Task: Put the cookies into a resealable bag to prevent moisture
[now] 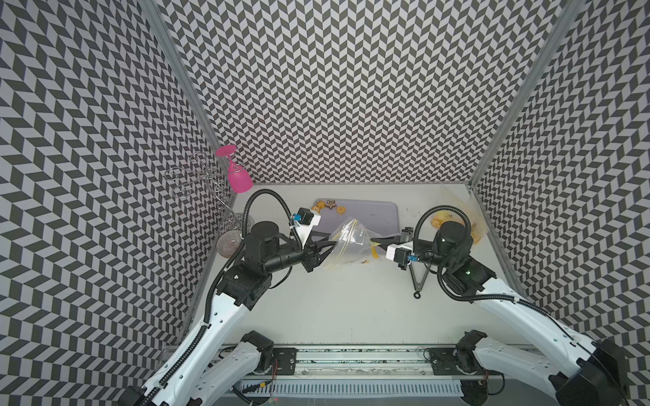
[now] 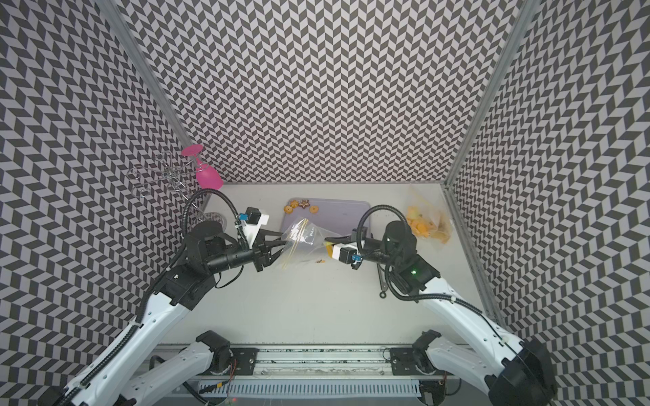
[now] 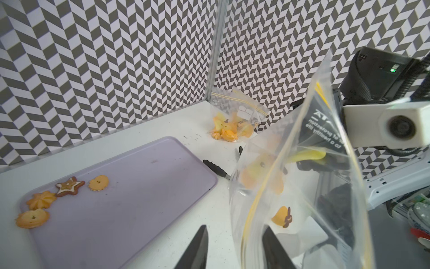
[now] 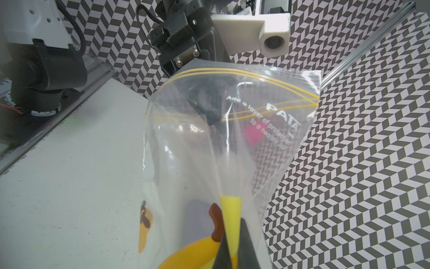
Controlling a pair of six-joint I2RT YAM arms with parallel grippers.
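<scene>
A clear resealable bag (image 1: pixel 355 242) with yellow zip lines hangs between my two arms over the table. My right gripper is shut on its rear part, beside a yellow strip. The bag's mouth gapes toward my left gripper. That gripper is part open, its fingers apart with a near edge of the mouth running between them; whether they touch it I cannot tell. Several cookies lie at the tray's left end, among them a star-shaped cookie (image 3: pixel 69 186) and a round cookie (image 3: pixel 98 182). Orange and brown shapes show on the bag.
The lilac tray (image 3: pixel 134 197) lies behind the bag. Back right is another clear bag (image 2: pixel 428 223) with yellow-orange things inside. Tongs (image 1: pixel 417 293) lie under the right arm. A pink goblet (image 1: pixel 238 177) hangs on a wire rack at left. The front table is clear.
</scene>
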